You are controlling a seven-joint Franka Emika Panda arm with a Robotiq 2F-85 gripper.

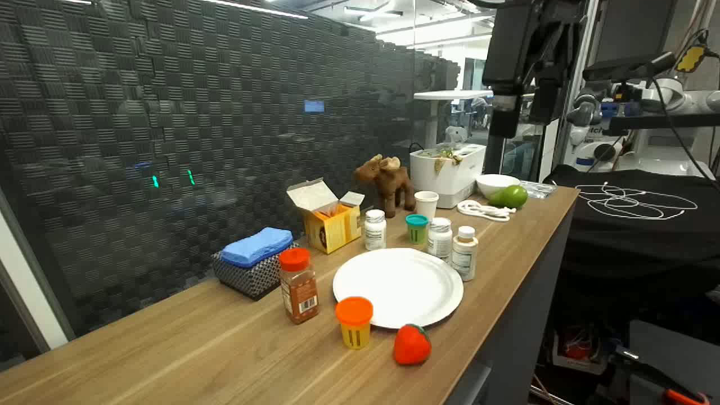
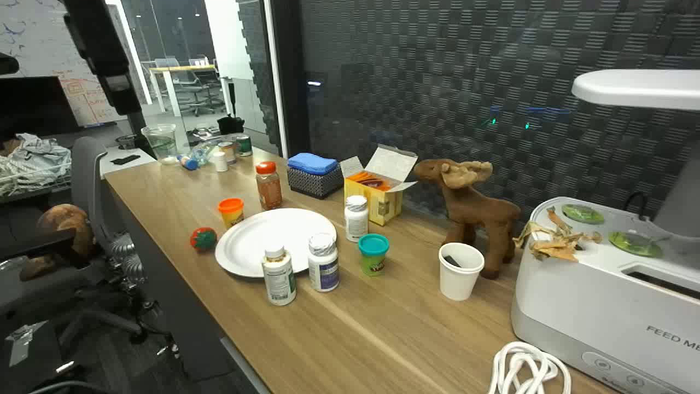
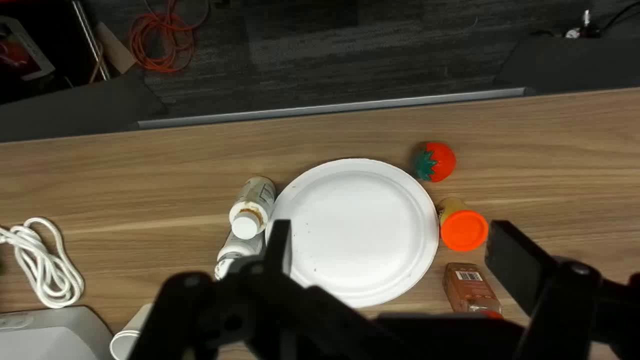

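My gripper stands open above the table, its black fingers wide apart with nothing between them. Below it in the wrist view lies an empty white plate. A red strawberry-like toy with a green top rests by the plate, near the table's front edge. Beside it is an orange-lidded tub, and farther back a red-capped spice jar. Two white bottles stand at the plate's other side, with a third bottle and a teal-lidded tub close by.
At the back are a blue cloth on a dark box, an open yellow box and a brown moose toy. A paper cup, white planter and coiled white cord occupy one end. Jars, bottles and a clear plastic tub stand at the other.
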